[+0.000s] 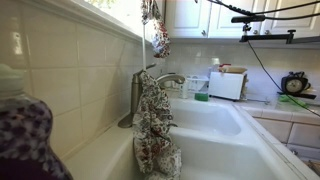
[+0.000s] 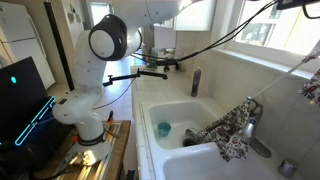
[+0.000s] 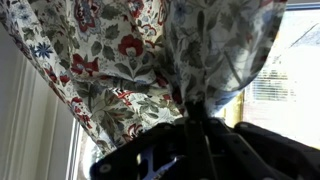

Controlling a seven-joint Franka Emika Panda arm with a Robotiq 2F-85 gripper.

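Observation:
Floral cloth fills much of the wrist view, with red and blue-grey flowers on a pale ground. Its folds draw together at my dark gripper, whose fingers are shut with the thin fabric gathered between them. In exterior view 1 a floral piece hangs by the window, its top beyond the frame edge. Another patterned cloth drapes over the faucet and down into the sink; exterior view 2 also has this cloth. The exterior views leave my gripper out of frame.
A white double sink holds a teal cup. A thin white strap rises from the faucet cloth to the hanging piece. A purple patterned bottle stands close to exterior view 1. Cables cross overhead; the right basin is mostly clear.

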